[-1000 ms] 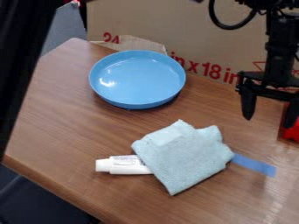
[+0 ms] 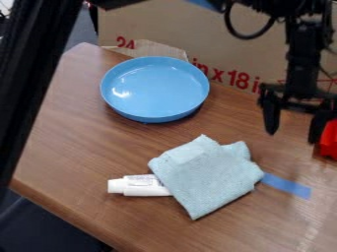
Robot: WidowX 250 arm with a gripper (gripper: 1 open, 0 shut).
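Observation:
My black gripper [image 2: 295, 122] hangs open at the right, above the wooden table, with nothing seen between its fingers. A folded pale blue cloth [image 2: 208, 179] lies on the table below and left of it. A white tube [image 2: 132, 186] lies partly hidden under the cloth's left side. A light blue plate [image 2: 154, 89] sits at the back left.
A red object [image 2: 328, 141] at the right edge is partly hidden by the gripper. A cardboard box [image 2: 198, 39] stands behind. Blue tape [image 2: 286, 185] is on the table [image 2: 79, 148], whose left side is bare.
My gripper has shifted slightly to the left over the last second. The cloth, tube and plate have not moved.

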